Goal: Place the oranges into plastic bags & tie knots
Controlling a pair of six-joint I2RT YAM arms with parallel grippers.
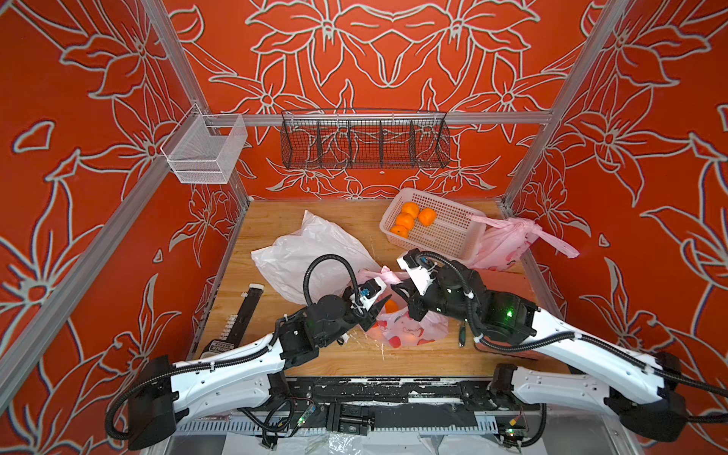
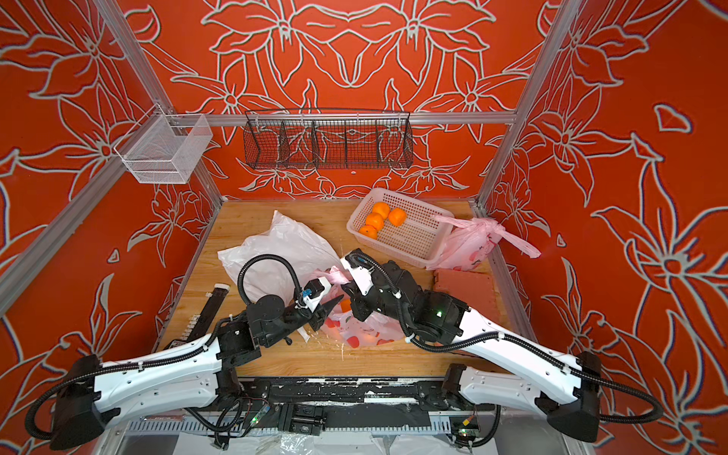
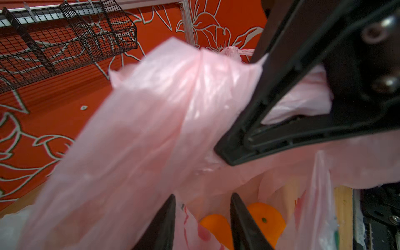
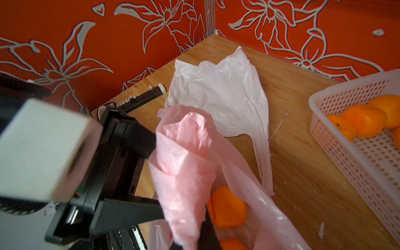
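A pink plastic bag (image 1: 409, 330) with oranges (image 4: 228, 207) inside sits at the table's front middle. My right gripper (image 1: 402, 291) is shut on a gathered, upright bunch of its film (image 4: 183, 162); the film wraps over and hides much of the fingers. Just left of it, my left gripper stands part open. Between and behind its fingers, pink film and an orange (image 3: 217, 227) show, but nothing looks gripped. A white plastic bag (image 1: 311, 254) lies flat at the left. Loose oranges (image 1: 405, 220) rest in a pink basket (image 1: 458, 256).
A filled pink bag with its top gathered (image 1: 506, 242) stands beside the basket at the back right. A dark strip-like device (image 1: 241, 314) lies at the left edge. A wire rack (image 1: 364, 144) hangs on the back wall. Bare table shows at the back left.
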